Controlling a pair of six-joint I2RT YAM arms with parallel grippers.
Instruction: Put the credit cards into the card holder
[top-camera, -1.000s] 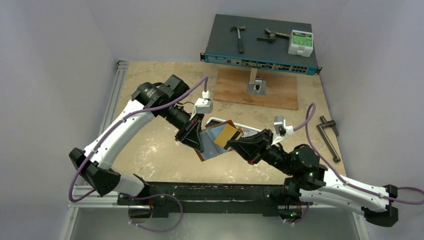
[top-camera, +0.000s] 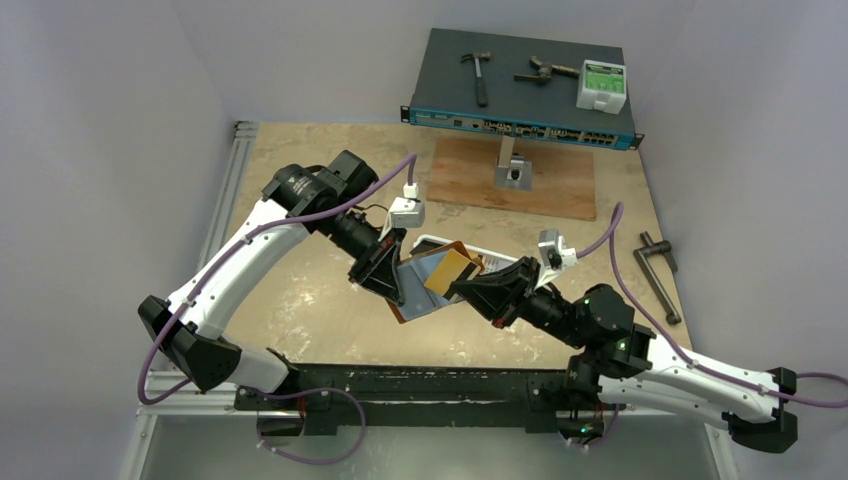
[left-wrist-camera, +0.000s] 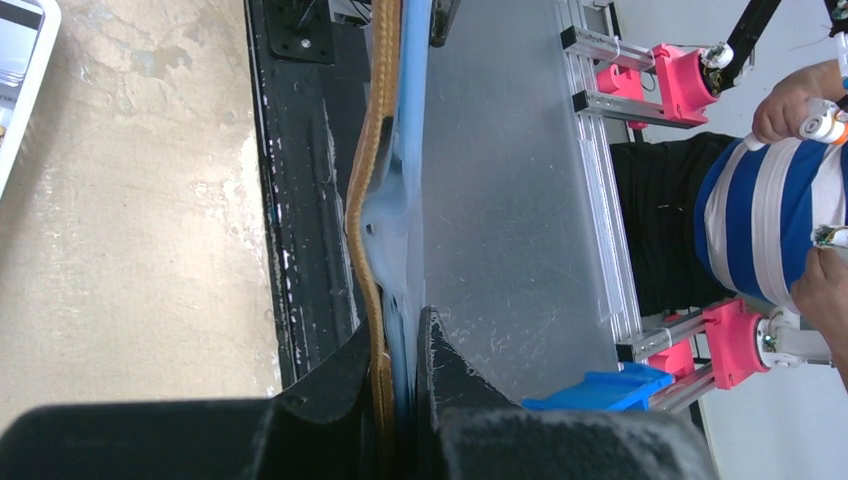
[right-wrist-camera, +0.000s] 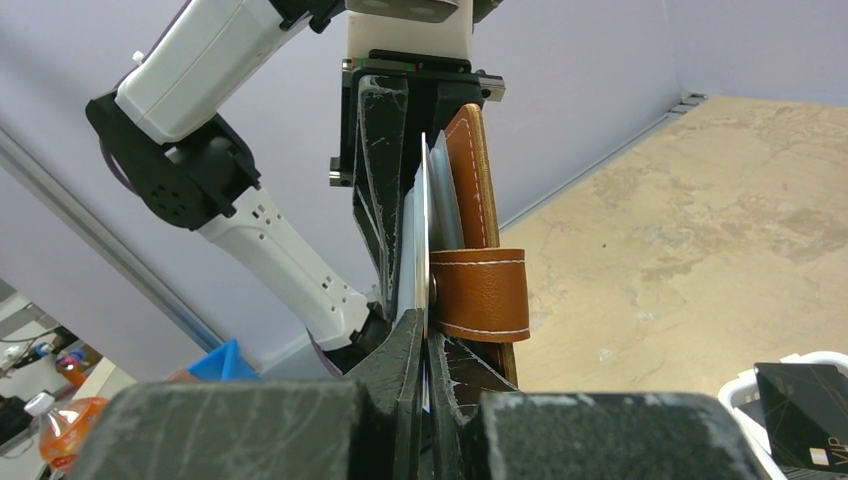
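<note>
The card holder (top-camera: 413, 284), brown leather with pale blue sleeves, is held up off the table near the middle. On its left side my left gripper (top-camera: 398, 300) is shut on it; the left wrist view shows leather and sleeves (left-wrist-camera: 390, 210) edge-on between the fingers. My right gripper (top-camera: 455, 289) is shut on a thin gold card (top-camera: 452, 270). Seen edge-on in the right wrist view, the card (right-wrist-camera: 424, 230) stands upright against the sleeves, beside the leather strap (right-wrist-camera: 480, 293). Whether its edge sits inside a sleeve cannot be told.
Behind the holder lies a white tray (top-camera: 506, 257) with cards; a black card (right-wrist-camera: 803, 412) shows at its edge. A network switch (top-camera: 540, 70) carrying hammers and a box stands at the back. Metal tools (top-camera: 657, 277) lie at the right edge. Table front is clear.
The right gripper and wrist have shifted very slightly left, with the gold card moving a little over the sleeves. The left arm and holder look almost still.
</note>
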